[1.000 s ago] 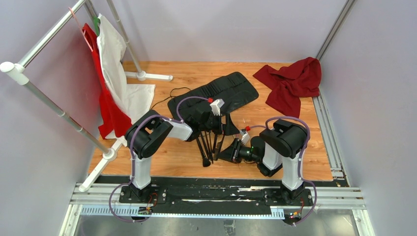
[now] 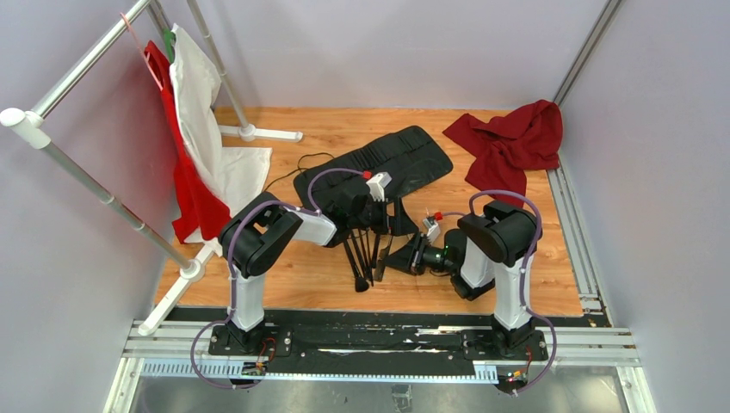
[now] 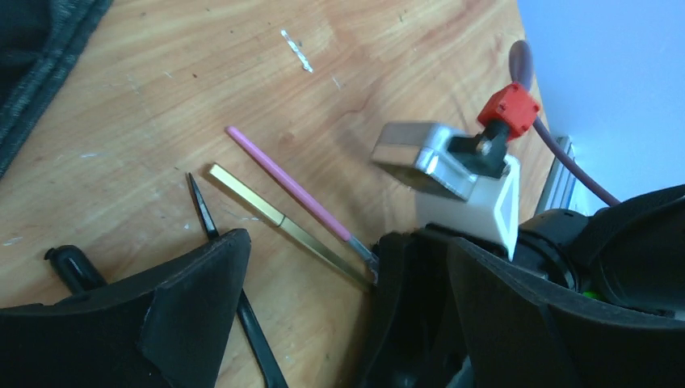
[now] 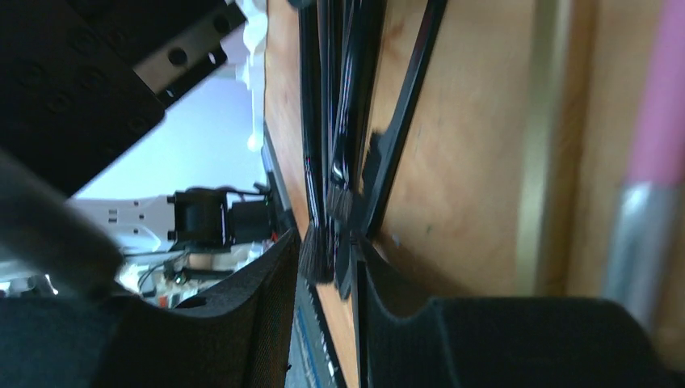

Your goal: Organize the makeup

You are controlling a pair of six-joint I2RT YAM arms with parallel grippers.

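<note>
Over the near edge of the black brush roll [image 2: 405,148], my left gripper [image 2: 401,222] stands open. The left wrist view shows a thin black pointed tool [image 3: 257,343], a gold stick [image 3: 275,214] and a pink stick [image 3: 283,179] on the table below its spread fingers. My right gripper [image 2: 391,261] is low over the table, just right of several black makeup brushes [image 2: 359,280]. Its fingertips [image 4: 279,279] are a narrow gap apart, close to the brush bristles [image 4: 317,252] and a dark comb-like tool [image 4: 396,137]. Whether it grips one is unclear.
A dark red cloth [image 2: 510,142] lies crumpled at the back right. A rack [image 2: 77,172] on the left carries red and white garments [image 2: 196,82]. Both arms reach close together near the brushes; the table [image 2: 555,267] beside the right arm is clear.
My right gripper has shifted slightly up and to the right, showing more of the tool beside its fingertips. The left arm and the brush roll look unmoved.
</note>
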